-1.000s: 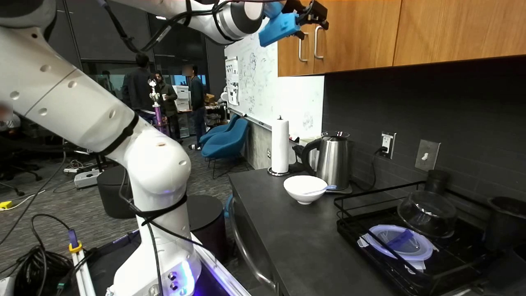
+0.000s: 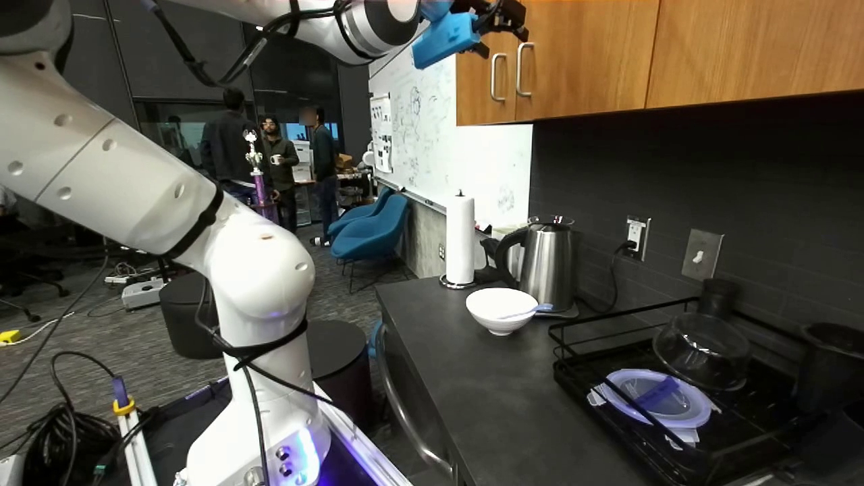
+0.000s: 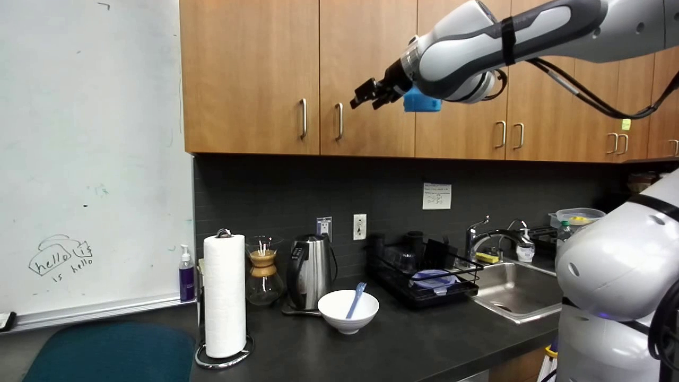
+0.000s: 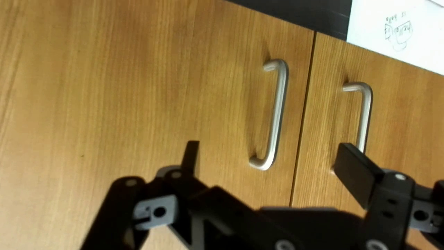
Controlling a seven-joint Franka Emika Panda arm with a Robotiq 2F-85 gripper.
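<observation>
Two upright metal handles stand out in the wrist view: one handle (image 4: 276,114) on the left-hand door and another handle (image 4: 364,116) on the right-hand door. Both cabinet doors (image 3: 367,57) are closed. My gripper is open in front of them, its black fingers spread apart with nothing held. The first handle appears between the fingers, with the cabinet face behind it; the right finger (image 4: 358,173) covers the lower end of the other handle. In exterior view 2 the gripper (image 3: 367,103) hangs close to the upper cabinets, above the handles' lower ends.
Below, the dark counter (image 3: 407,337) carries a white bowl (image 3: 337,311) with a blue utensil (image 3: 356,299), a steel kettle (image 3: 310,270), a paper towel roll (image 3: 224,296) and a black dish rack (image 3: 420,296). A sink (image 3: 519,289) lies farther right. The air under the cabinets is clear.
In exterior view 1 my gripper and forearm have shifted slightly left and up, away from the door handles. The cabinet doors and counter items look unchanged.
</observation>
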